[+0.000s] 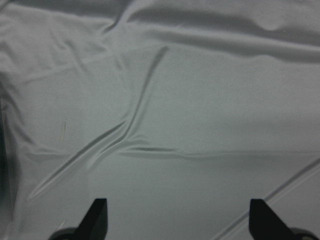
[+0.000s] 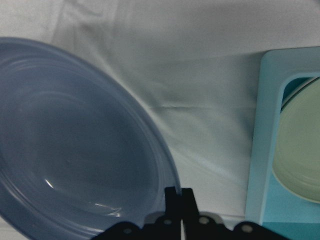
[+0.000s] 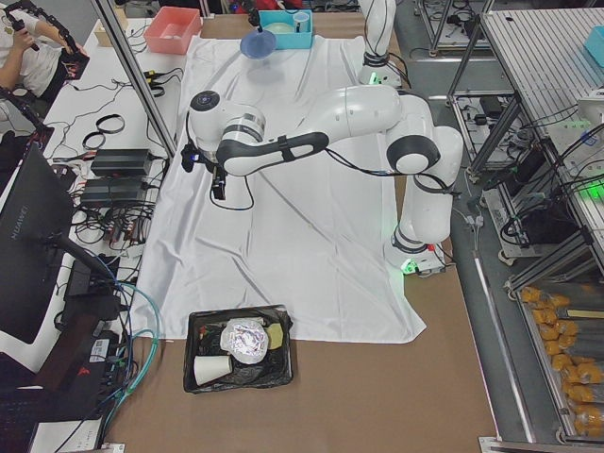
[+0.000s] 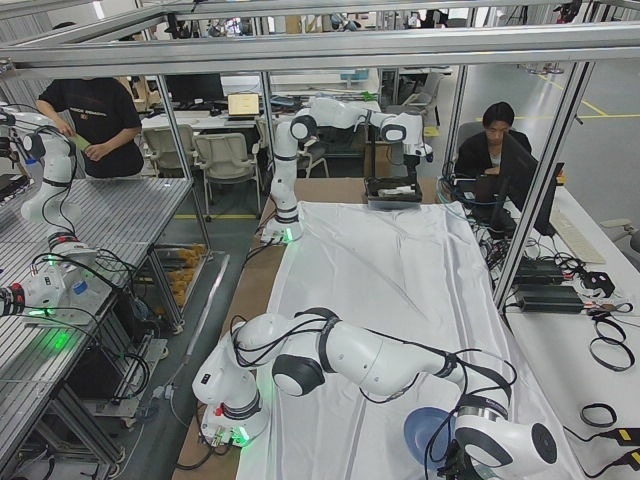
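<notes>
A blue plastic bowl (image 3: 257, 45) (image 4: 426, 432) (image 2: 75, 135) is held by its rim in my right gripper, whose fingers are shut on it. It is beside a turquoise bin (image 3: 297, 38) (image 2: 262, 135) with pale dishes (image 2: 300, 142) inside. My left gripper stands open over bare white cloth (image 1: 200, 100) in the middle area, with nothing between its fingers.
A lined black tray (image 3: 203, 336) with foil, a white cup and other items sits at the other end, past the cloth. A pink bin (image 3: 172, 28) stands outside the cloth. Most of the cloth is clear.
</notes>
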